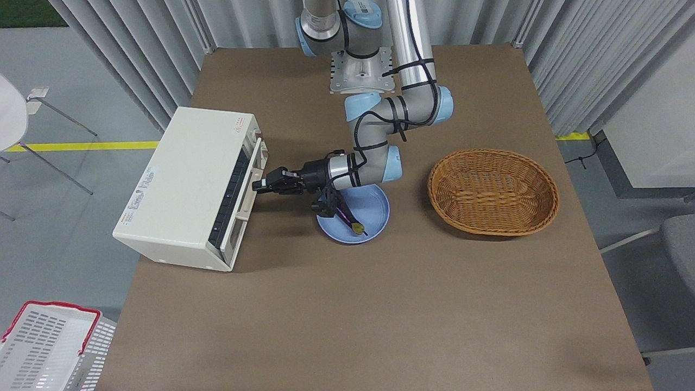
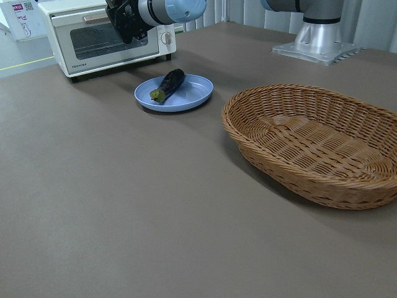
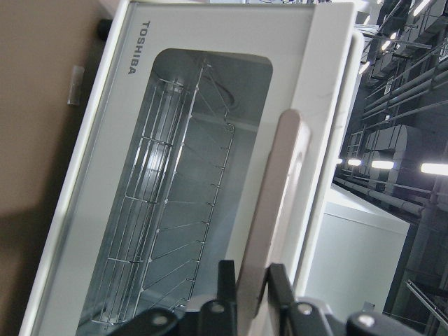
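A white Toshiba toaster oven [image 1: 176, 182] stands at the left of the table, its glass door tilted slightly out from the top. My gripper is at the door handle [image 3: 276, 189], shut on it; the wire rack [image 3: 168, 203] shows through the glass in the wrist view. A dark eggplant [image 2: 170, 84] with a green stem lies on a blue plate [image 1: 335, 231] beside the oven, below my arm.
A brown wicker basket [image 1: 492, 192] sits to the right of the plate. The front half of the table [image 1: 384, 306] is bare. A white laundry basket [image 1: 49, 345] stands off the table at lower left.
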